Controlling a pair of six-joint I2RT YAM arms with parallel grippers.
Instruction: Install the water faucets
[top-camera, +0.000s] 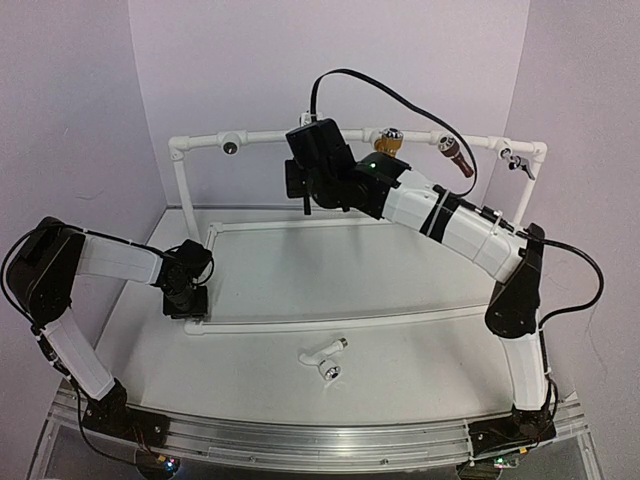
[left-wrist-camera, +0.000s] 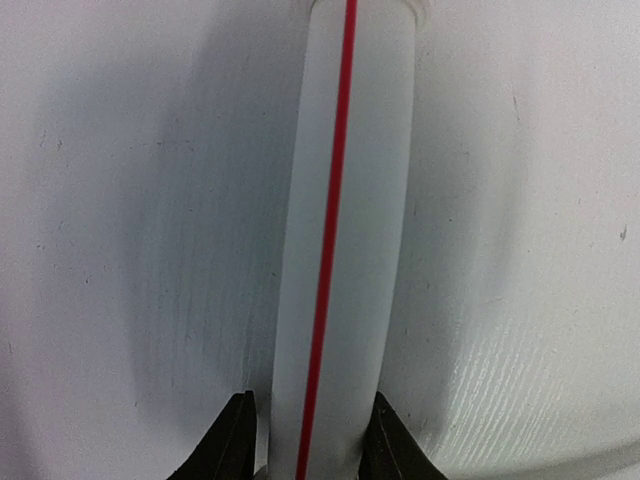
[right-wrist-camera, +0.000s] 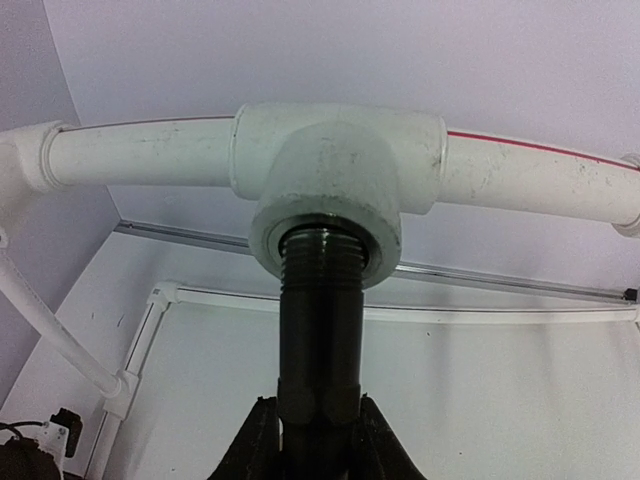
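In the right wrist view a black faucet (right-wrist-camera: 320, 345) points its threaded end at the round opening of a white tee fitting (right-wrist-camera: 335, 180) on the upper pipe. The thread overlaps the opening's rim; how deep it sits cannot be told. My right gripper is shut on this faucet, below the tee. At the frame's front left corner, my left gripper is shut around a white pipe (left-wrist-camera: 345, 220) with a red stripe. A white faucet (top-camera: 322, 360) lies on the table. An orange faucet (top-camera: 387, 144), a brown-handled one (top-camera: 455, 155) and a silver one (top-camera: 516, 162) sit along the upper pipe.
An empty tee fitting (top-camera: 231, 144) is on the upper pipe's left part. The lower pipe frame (top-camera: 350, 322) surrounds clear board. A black cable (top-camera: 385, 88) arches above the right arm. Table space around the white faucet is free.
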